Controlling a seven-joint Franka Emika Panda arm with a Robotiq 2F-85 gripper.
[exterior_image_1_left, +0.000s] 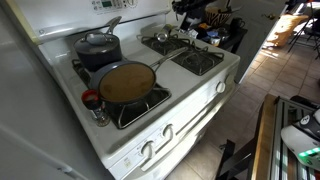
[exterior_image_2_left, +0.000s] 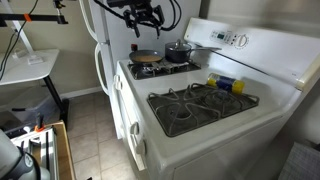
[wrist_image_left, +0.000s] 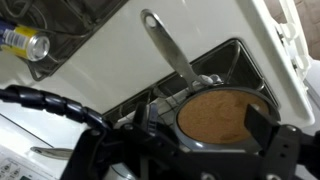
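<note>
A frying pan with a brown inner surface sits on a front burner of the white stove. Behind it stands a dark lidded pot. My gripper hangs high above the stove in exterior view 2, clear of the pan. In the wrist view the gripper is open, its dark fingers spread with nothing held; the pan shows below and beyond them. The pan's metal handle points to the upper left. A yellow and blue can lies on its side.
A small red-topped jar stands close by the pan at the stove's edge. The black grates at the other end are bare of pots, while the can rests behind them. A wooden-topped counter faces the stove across the floor.
</note>
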